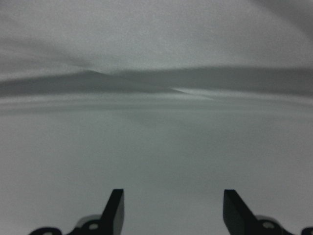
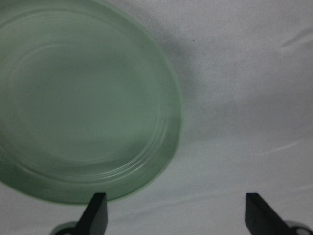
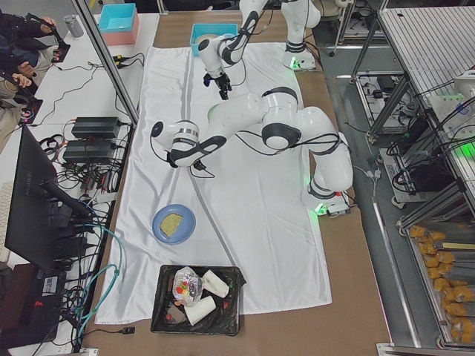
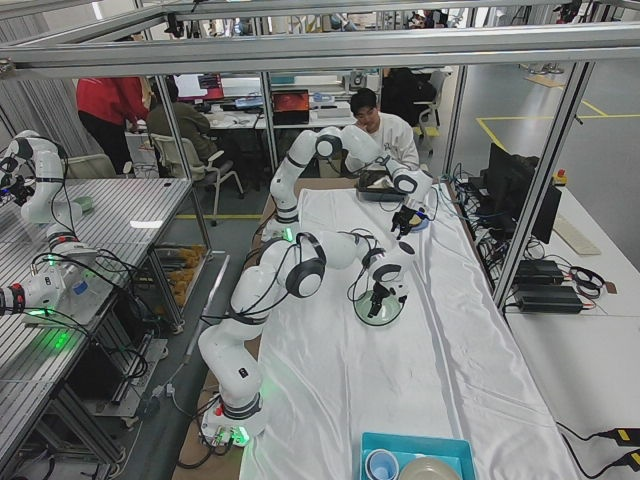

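A green plate [image 2: 83, 98] lies on the white cloth under my open right gripper [image 4: 378, 305], which hangs by its rim in the right wrist view. My left gripper [image 3: 178, 162] is open over bare cloth, with nothing between its fingers. Farther along the cloth from it is a blue plate [image 3: 162, 228] with a yellow sponge-like piece [image 3: 170, 224] on it.
A black tray [image 3: 230, 319] holding white rolls and a wrapped bundle stands at one end; a blue bin [image 4: 450, 447] with dishes stands at the other. A seated person [image 4: 372, 130] is beyond the table. Monitor and cables line one side.
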